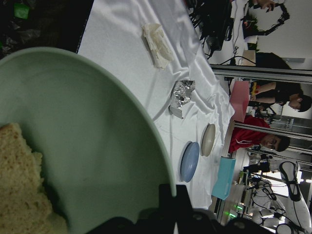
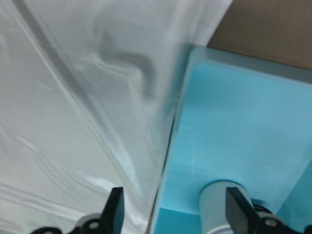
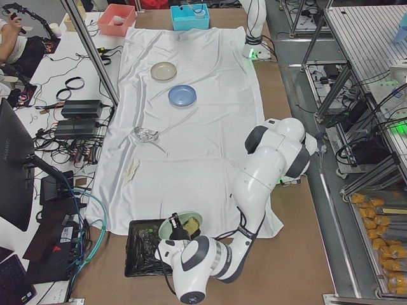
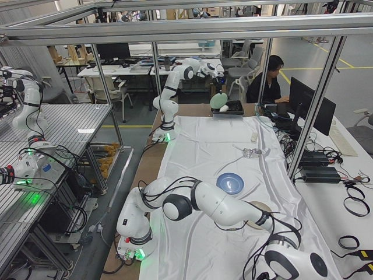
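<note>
A green plate (image 3: 189, 217) with bread (image 1: 19, 190) on it is in my left gripper, shut on its rim, tilted over the black-lined bin (image 3: 137, 251) in the camera left and camera right views. My right gripper is open above the blue tub (image 2: 234, 122), where a light cylindrical item (image 2: 217, 204) lies beneath it.
On the white cloth are a blue plate (image 3: 182, 95), a beige plate (image 3: 163, 71), crumpled foil (image 3: 145, 134) and a crumpled paper (image 3: 131, 169). A red bin (image 3: 116, 19) stands at the far left. The cloth's middle is clear.
</note>
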